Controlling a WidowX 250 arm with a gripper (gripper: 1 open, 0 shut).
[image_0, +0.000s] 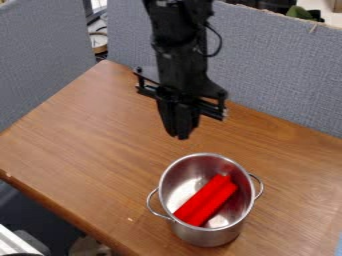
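Observation:
A steel pot (187, 227) with two side handles stands on the wooden table at the lower right. Inside it lies a red object (205, 199), set diagonally. My black gripper (179, 128) hangs above the table, behind and above the pot, clear of it. I cannot see clearly how far its fingers are apart; nothing red shows at them.
Grey padded panels (277, 68) bound the back and left of the table (90, 134). The left and middle of the tabletop are bare. Some dark clutter lies beyond the near left edge.

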